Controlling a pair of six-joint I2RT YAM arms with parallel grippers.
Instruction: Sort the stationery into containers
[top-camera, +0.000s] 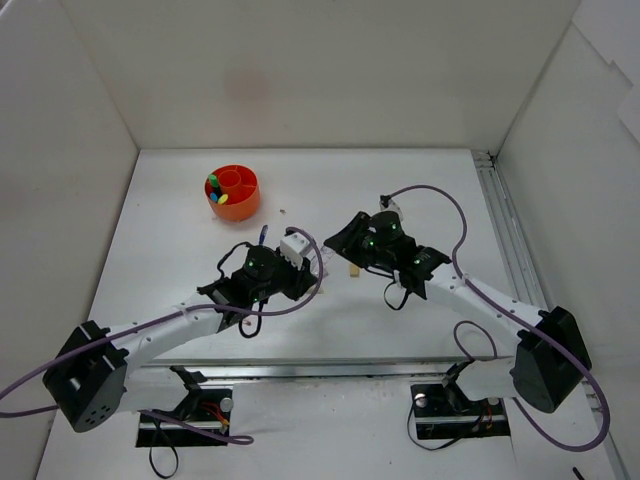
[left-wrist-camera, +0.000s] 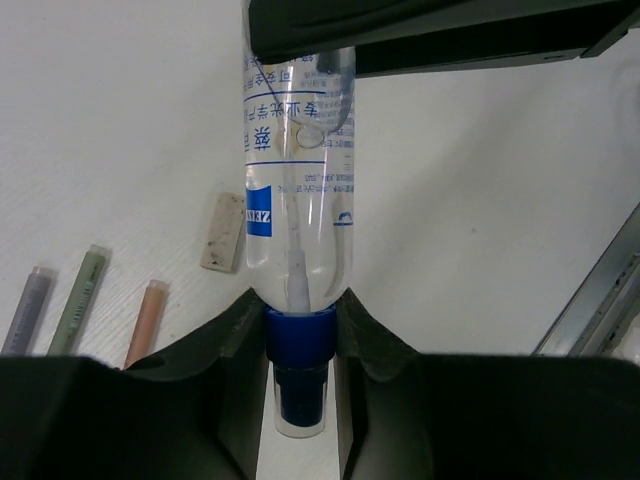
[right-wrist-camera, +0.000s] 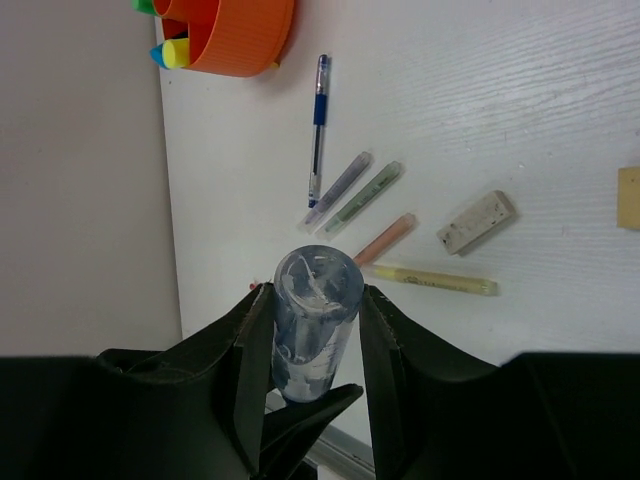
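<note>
A clear plastic bottle (left-wrist-camera: 298, 190) with printed labels and a blue top is held between the two grippers near the table's middle. My left gripper is shut on its blue end; my right gripper is shut on the other end. An orange holder (right-wrist-camera: 235, 45) with colored pens stands at the back left. On the table lie a blue pen (right-wrist-camera: 318, 140), grey (right-wrist-camera: 342, 185), green (right-wrist-camera: 365, 195), pink (right-wrist-camera: 388, 236) and yellow (right-wrist-camera: 430, 279) sticks, an eraser (right-wrist-camera: 475, 220) and a tan block (right-wrist-camera: 628, 198).
The white table (top-camera: 400, 170) is otherwise clear at the back and right. Walls enclose it at the back and sides, and a metal rail (top-camera: 490, 220) runs along the right edge.
</note>
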